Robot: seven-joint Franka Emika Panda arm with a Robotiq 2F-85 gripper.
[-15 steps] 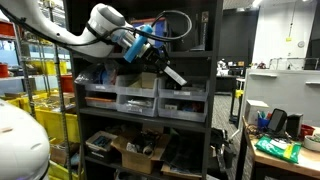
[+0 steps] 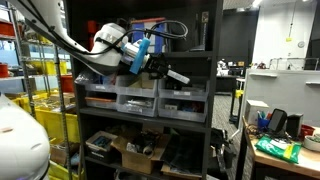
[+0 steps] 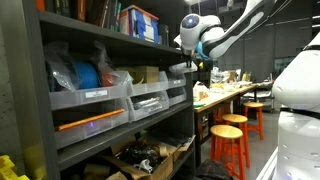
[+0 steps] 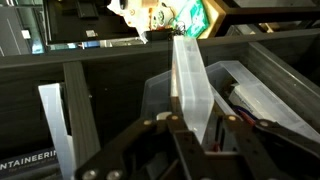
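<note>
A pale, slim, box-like object juts out from between the fingers of my gripper in the wrist view. My gripper is shut on it. In exterior view 1 the gripper hangs in front of the shelf, with the pale object sloping down to the right, at about the top of the clear bins. A clear bin lies below and beyond the object in the wrist view. Whether the object touches a bin cannot be told. Its near end is hidden by the gripper.
Clear plastic bins line the dark shelving unit. Books stand on the upper board. Cardboard boxes fill the lower level. A wooden table with a green bag stands to the right, past open floor.
The arm's upper links have come lower over the last second. The pale object has tilted somewhat flatter and shifted slightly right, still in the gripper.
</note>
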